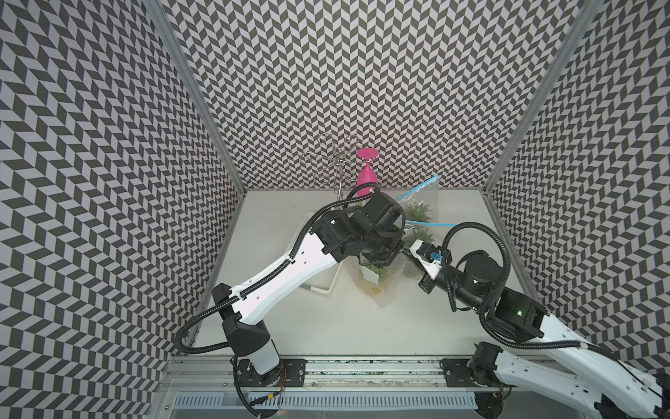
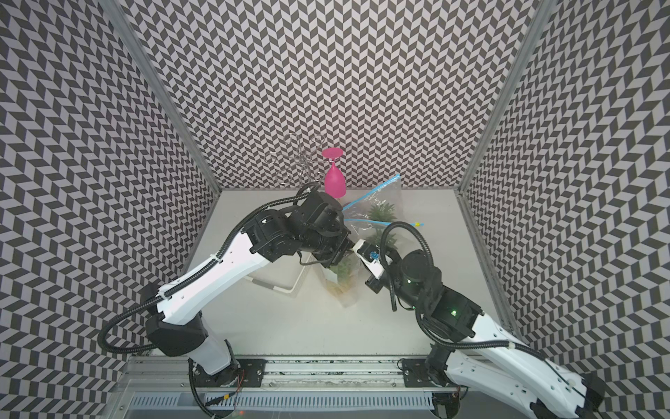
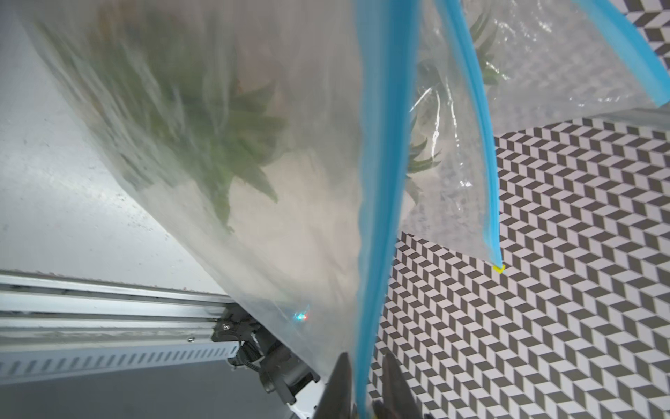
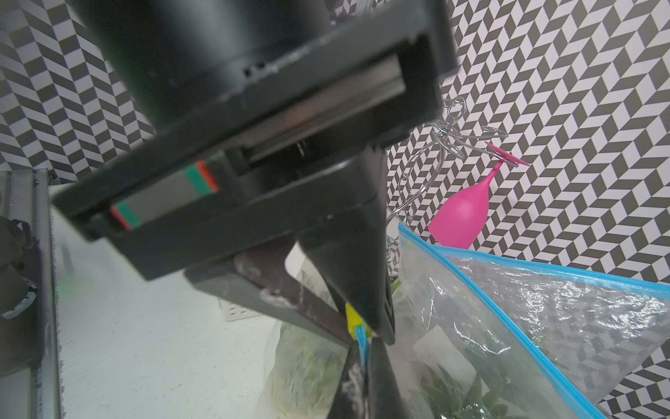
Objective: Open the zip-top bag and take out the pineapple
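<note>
Clear zip bags with blue tracks (image 4: 488,300) hold pineapples, whose green leaves (image 3: 209,132) show through the plastic. In the left wrist view the nearest blue track (image 3: 384,174) runs down into the fingers of my left gripper, which are blurred. In the right wrist view my left gripper hangs over my right gripper at a blue track end with a yellow slider (image 4: 356,317). My right gripper is shut on that thin track. Whether the left fingers grip it is unclear.
A pink wine glass (image 2: 335,178) and a wire stand (image 1: 338,157) are at the back. A white basket (image 1: 321,286) lies left of the bags. The front of the table is clear.
</note>
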